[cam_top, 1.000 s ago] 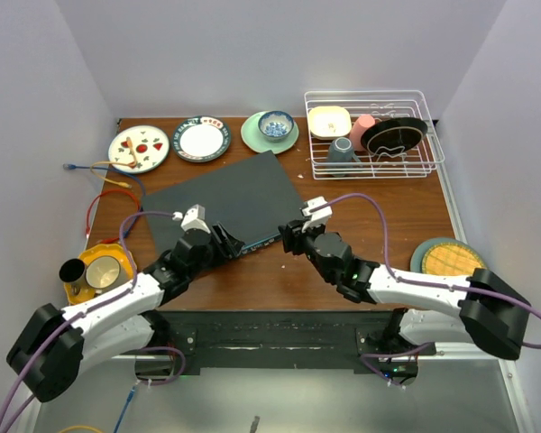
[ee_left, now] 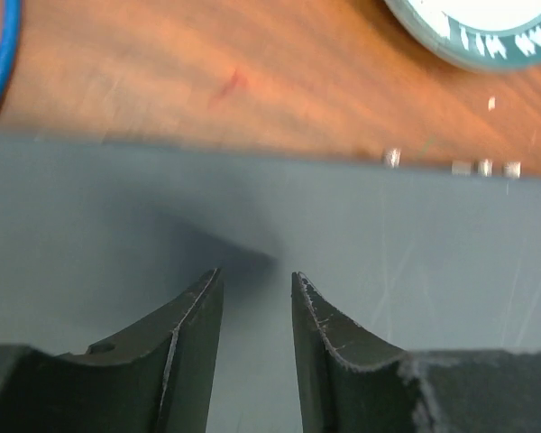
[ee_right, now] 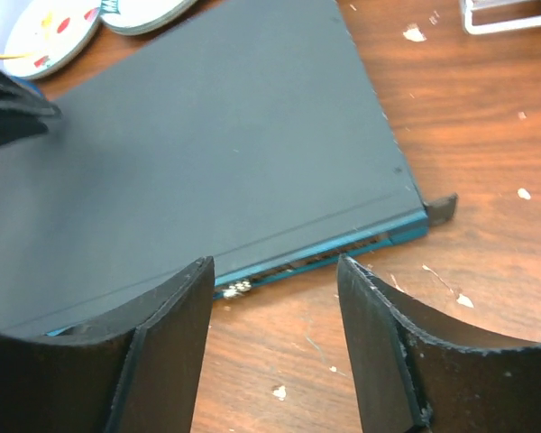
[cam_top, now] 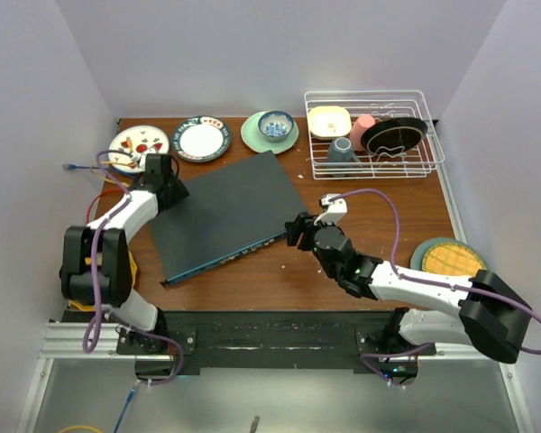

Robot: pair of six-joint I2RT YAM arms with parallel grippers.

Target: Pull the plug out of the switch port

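Observation:
The switch, a dark slab (cam_top: pixel 225 207) with a blue front edge, lies flat on the wooden table. Along that edge in the right wrist view runs a port strip with a small silver fitting (ee_right: pixel 237 289); whether it is a plug is unclear. My left gripper (cam_top: pixel 171 189) hangs over the slab's back left corner, its fingers apart with nothing visible between them in the left wrist view (ee_left: pixel 257 280). My right gripper (cam_top: pixel 298 227) is by the front right corner, fingers (ee_right: pixel 162 352) apart and empty, facing the port edge.
Plates (cam_top: pixel 201 138) line the back, with cables (ee_left: pixel 2 50) at the left. A dish rack (cam_top: pixel 370 168) stands back right, a plate with a yellow round item (cam_top: pixel 451 261) at the right. Bare table (cam_top: pixel 352 212) lies right of the slab.
My left arm has risen and swung from the switch's front edge to its back left corner. My right gripper has shifted slightly, staying near the front right corner.

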